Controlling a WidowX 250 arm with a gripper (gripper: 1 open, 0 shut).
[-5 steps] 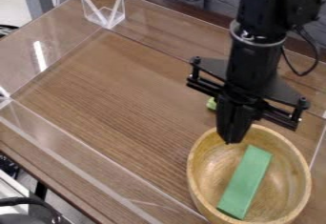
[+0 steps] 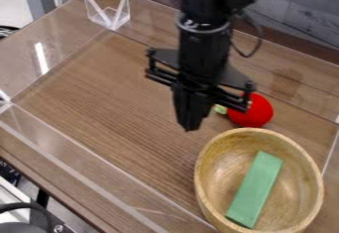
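Note:
My gripper (image 2: 195, 121) hangs over the middle of the wooden table, shut, with nothing visible between its fingers. A yellow bowl (image 2: 212, 194) stands at the lower right, a green block (image 2: 255, 187) lying in it. A red object (image 2: 255, 114) with a green part sits just right of my gripper, behind the bowl, partly hidden by the arm.
A clear plastic holder (image 2: 109, 9) stands at the back left. The left and centre of the table (image 2: 86, 108) are otherwise clear. A dark cable lies at the lower left edge.
My gripper has moved left and back, away from above the bowl, uncovering more of the red object. The bowl and green block have not moved.

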